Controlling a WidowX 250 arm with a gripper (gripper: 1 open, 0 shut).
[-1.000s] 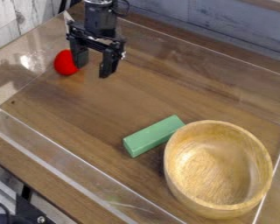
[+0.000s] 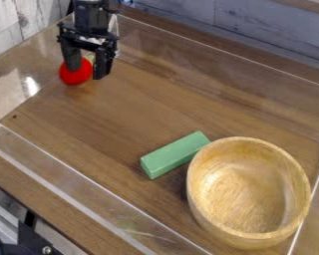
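Note:
At the upper left of the camera view, my black gripper (image 2: 88, 55) is open over a red round object (image 2: 75, 73), its fingers reaching down around it. A small bit of green shows behind the red object, too small to make out. Whether the fingers touch the red object cannot be told.
A green block (image 2: 174, 153) lies on the wooden table (image 2: 189, 90) at the lower right, beside a large pale yellow bowl (image 2: 249, 189). The middle of the table is clear. Walls border the back and left.
My gripper has moved left and slightly back, closer onto the red object. The block and bowl have not moved.

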